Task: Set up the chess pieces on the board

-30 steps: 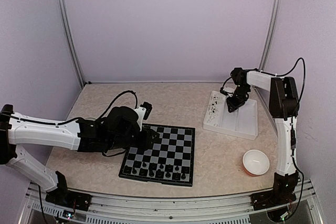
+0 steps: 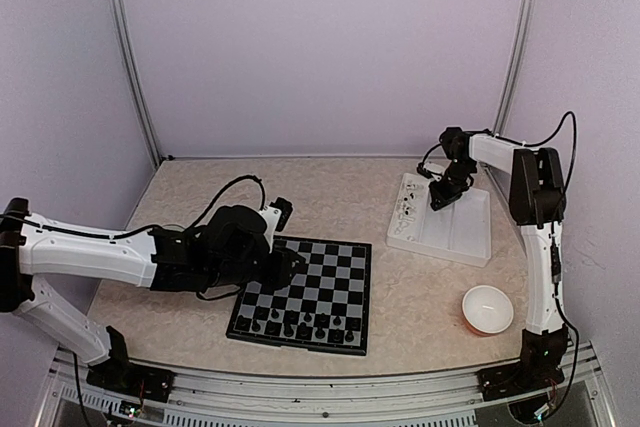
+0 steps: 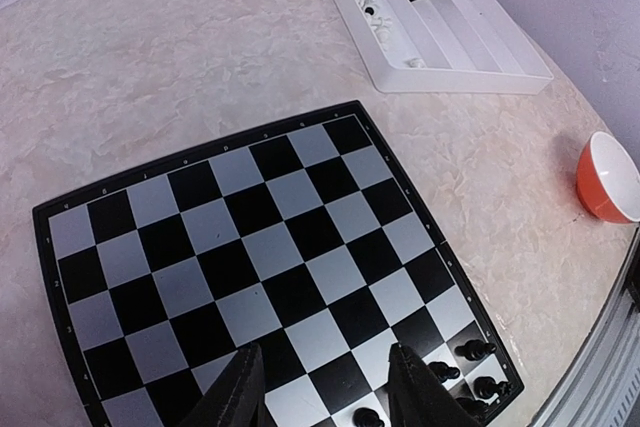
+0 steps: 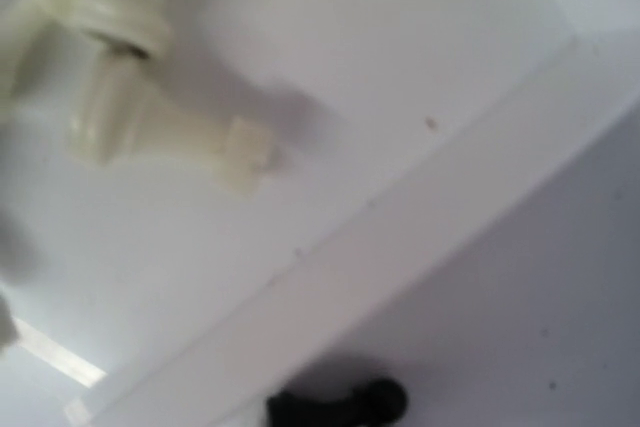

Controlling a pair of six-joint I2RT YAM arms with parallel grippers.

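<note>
The chessboard [image 2: 345, 282] lies in front of my left arm, with several black pieces [image 2: 289, 329] along its near edge. Above the board, my left gripper stands open, its fingers apart and nothing between them. In the far right area is the white tray [image 2: 425, 248], where white pieces [image 2: 406, 209] lie loose in the left compartment. My right gripper [image 2: 438, 204] is low over the tray's middle; it shows too small to make out whether it is open or shut. Close up in the right wrist view are a white piece [image 4: 165, 127] on its side and, across a divider, a black piece [image 4: 335, 407]. No fingers show there.
A bowl [image 2: 487, 308], white inside and orange outside, stands at the right, near the front. Raised walls and a divider [image 4: 330, 257] split the tray. Bare table lies between board and tray.
The right gripper has shifted very slightly left over the tray. My left arm has hardly moved, and the pieces on the board look the same.
</note>
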